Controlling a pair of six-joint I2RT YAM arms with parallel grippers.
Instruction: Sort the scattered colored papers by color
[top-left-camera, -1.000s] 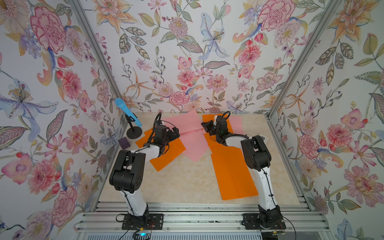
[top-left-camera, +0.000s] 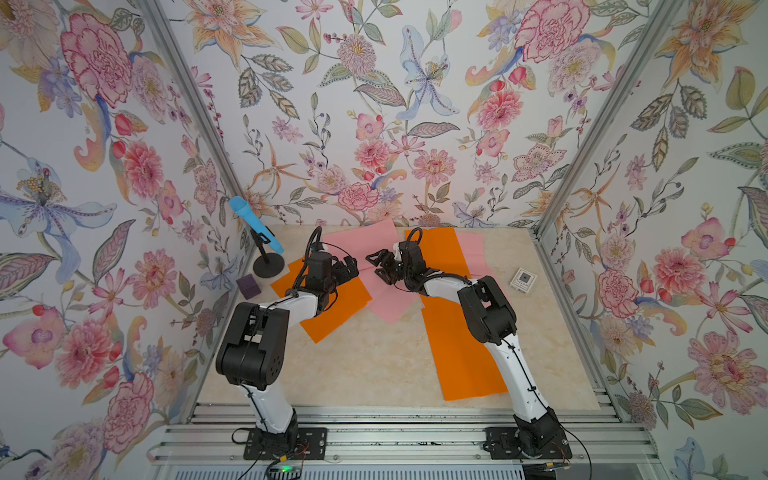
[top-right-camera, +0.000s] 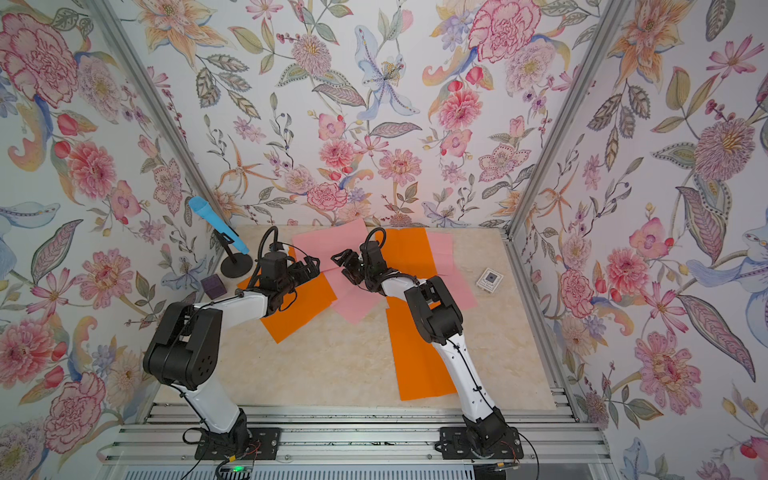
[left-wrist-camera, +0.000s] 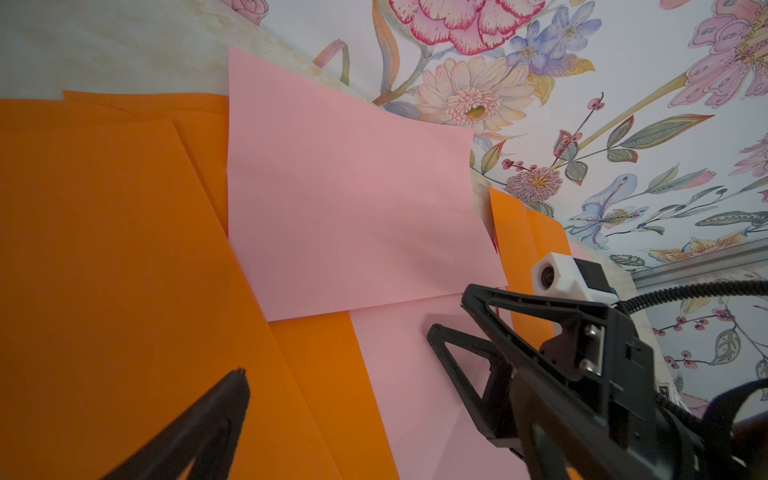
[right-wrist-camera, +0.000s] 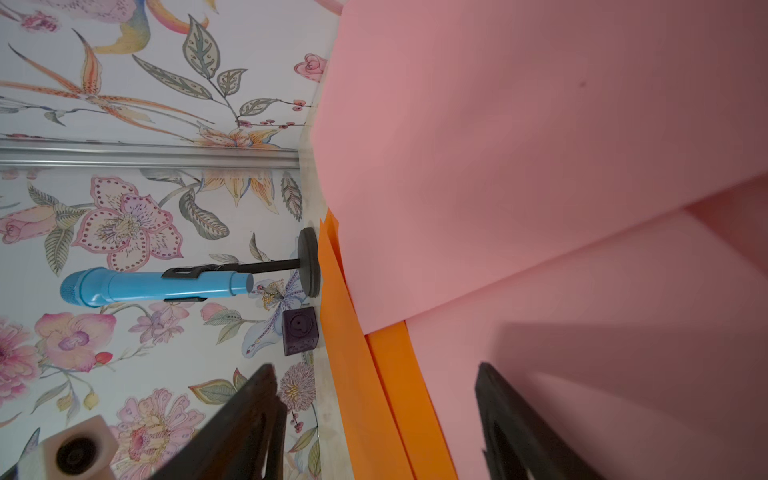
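Observation:
Orange and pink sheets overlap across the table. Orange paper (top-left-camera: 320, 320) lies at left under my left gripper (top-left-camera: 344, 268), which is open above it. A pink sheet (left-wrist-camera: 352, 192) lies at the back middle, over orange and another pink sheet (right-wrist-camera: 576, 352). My right gripper (top-left-camera: 380, 264) hangs open over the middle pink paper, close to my left gripper, nothing between its fingers. More orange paper (top-left-camera: 464, 360) lies at front right, with orange and pink sheets (top-left-camera: 472, 248) behind it at back right.
A blue microphone (top-left-camera: 254, 220) on a black stand and a dark purple block (top-left-camera: 248, 288) stand at the left edge. A small white square object (top-left-camera: 523, 280) lies at the right. The front left of the table is clear.
My right gripper has moved leftward from the orange paper at back right to over the middle pink paper. My left gripper is nearly still.

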